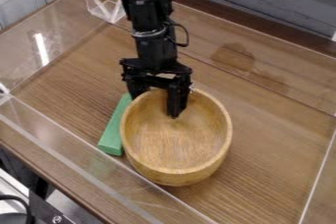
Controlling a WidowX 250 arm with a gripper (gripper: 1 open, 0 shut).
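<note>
My black gripper [157, 83] hangs down over the rear rim of a round wooden bowl [176, 144]. Its lower fingers reach to the rim and just inside it; whether they touch the bowl is hard to tell. I see nothing held clear of the table. A green elongated object [116, 130] lies along the bowl's left side, partly beside and under its edge.
The wooden table [256, 71] is mostly clear to the right and at the back. A clear plastic container [105, 2] stands at the back left. The front-left edge of the table drops off toward dark cables.
</note>
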